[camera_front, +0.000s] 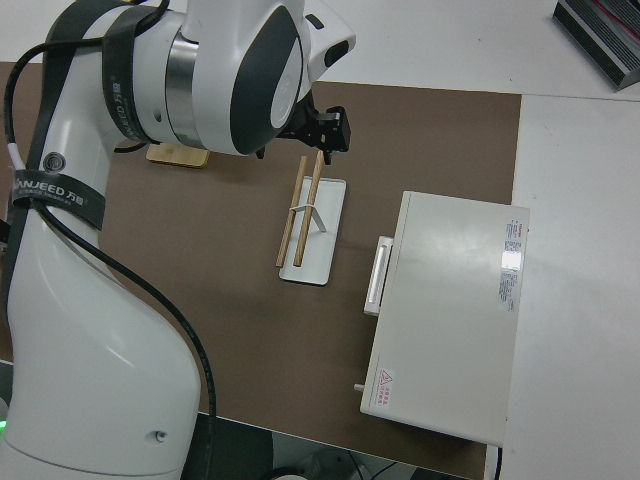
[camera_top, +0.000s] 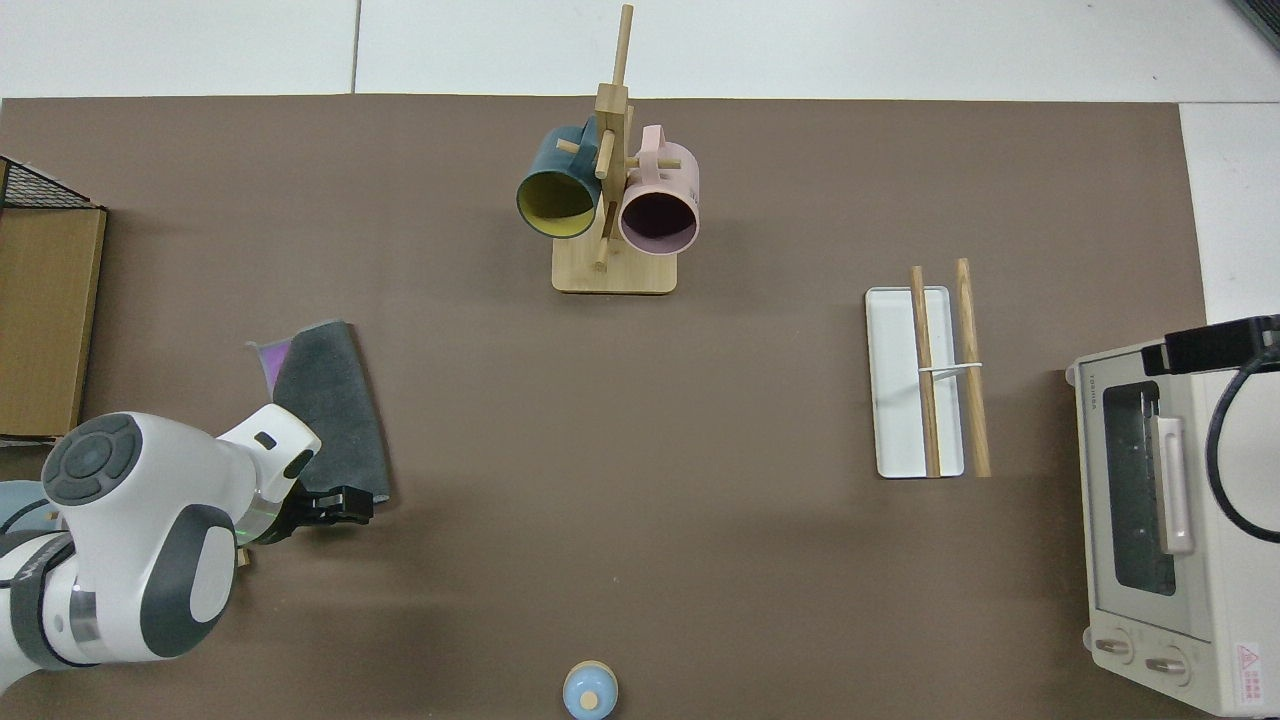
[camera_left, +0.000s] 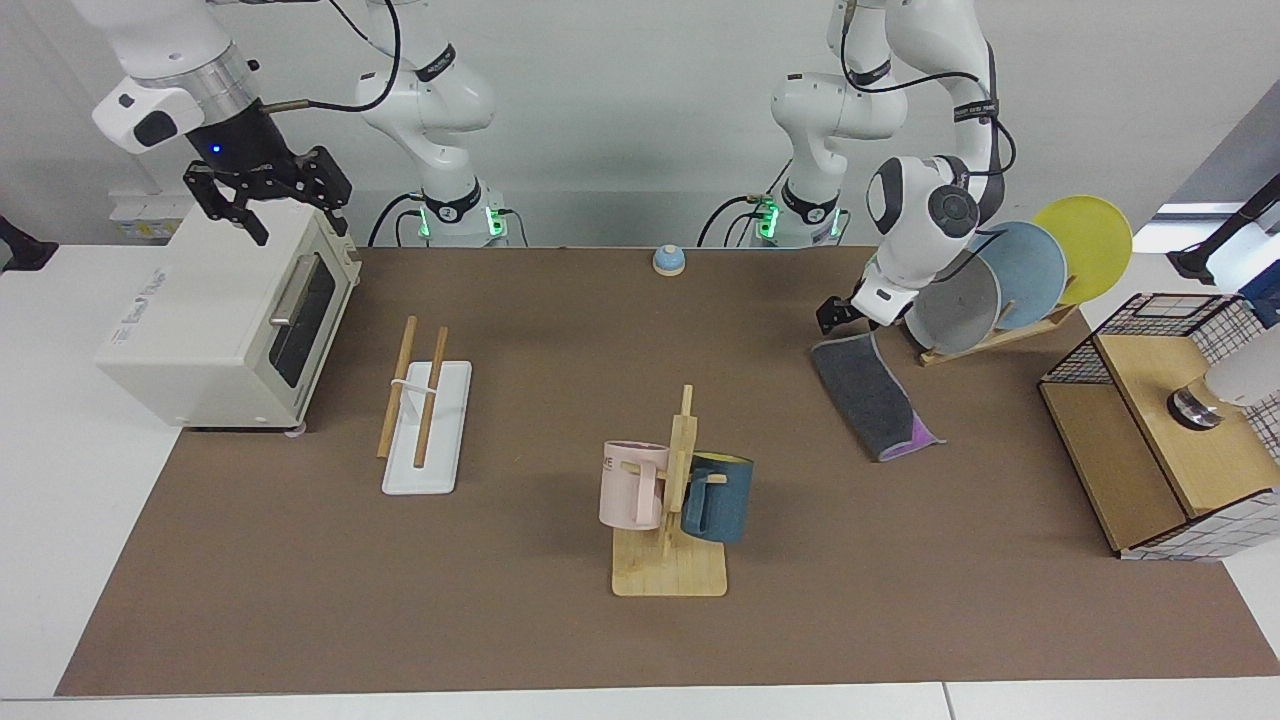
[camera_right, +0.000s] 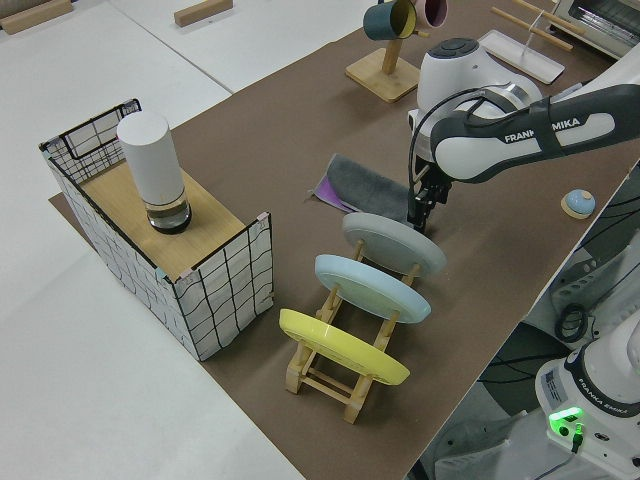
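A folded grey cloth with a purple corner (camera_top: 330, 396) lies on the brown mat. One black gripper (camera_left: 840, 314) is low beside it at the dish-rack end, fingers not clear. The other black gripper (camera_left: 270, 198) hangs above the white toaster oven (camera_left: 222, 336); its fingers cannot be made out. A pink mug (camera_top: 660, 192) and a teal mug (camera_top: 558, 180) hang on a wooden mug tree (camera_top: 612, 276). A small blue round object (camera_top: 589, 690) sits near the mat's edge.
A wooden rack with yellow (camera_right: 345, 350), blue and grey plates stands beside a wire-sided shelf box (camera_right: 205, 290). A white board with two wooden rods (camera_top: 894, 384) lies near the oven. The middle of the mat is clear.
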